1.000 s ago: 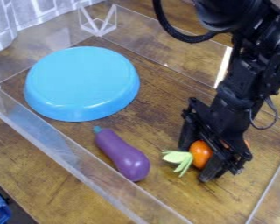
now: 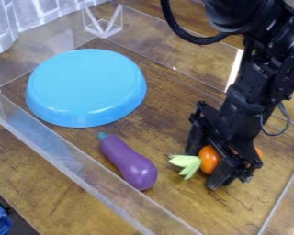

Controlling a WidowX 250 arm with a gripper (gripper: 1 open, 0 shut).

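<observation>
The black gripper [image 2: 219,154] is low over the wooden floor of the bin at the right, its fingers around an orange toy carrot [image 2: 209,158] with pale green leaves that point to the left. Whether the fingers are closed tight on it is hard to tell. A purple toy eggplant [image 2: 131,165] lies left of the gripper, apart from it.
A blue round plate or lid [image 2: 85,85] lies at the upper left. Clear plastic bin walls [image 2: 51,158] border the floor. Bare wood shows between plate and gripper.
The gripper and carrot have shifted very slightly; the eggplant and blue plate have not moved.
</observation>
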